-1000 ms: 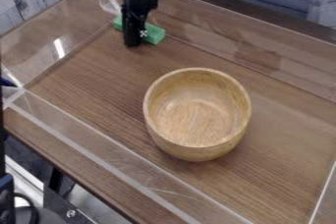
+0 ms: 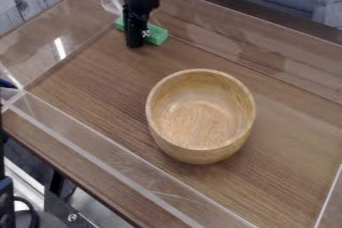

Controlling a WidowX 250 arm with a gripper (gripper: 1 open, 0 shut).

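My black gripper reaches down from the top at the back left of the wooden table. Its tips are low over a green object, which lies partly behind it; I cannot tell whether they touch it or hold anything. A large, empty light wooden bowl stands at the front right of the table.
The table is largely clear in the middle, left and right. Clear plastic edges run along the left side. A dark object with cables sits at the bottom left corner, outside the work area.
The gripper and green object look almost unchanged, with at most a very slight shift of the gripper.
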